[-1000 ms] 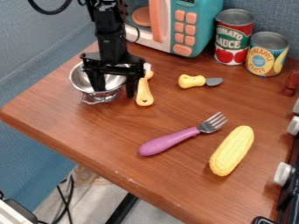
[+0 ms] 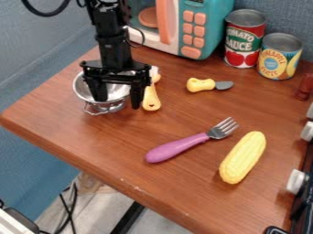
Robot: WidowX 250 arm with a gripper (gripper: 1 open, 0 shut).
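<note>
My black gripper (image 2: pixel 117 91) is low at the back left of the table, over and in front of a small metal pot (image 2: pixel 98 102). Whether its fingers are open or closed on the pot or something in it is hard to tell. A yellow utensil handle (image 2: pixel 152 99) lies just right of the pot, partly hidden by the gripper.
On the wooden table (image 2: pixel 110 146) are a yellow-handled tool (image 2: pixel 203 85), a purple fork (image 2: pixel 184 144) and corn (image 2: pixel 242 157). A toy microwave (image 2: pixel 196 27) and two cans (image 2: pixel 243 41) stand behind; a stove (image 2: pixel 303 183) is at the right edge.
</note>
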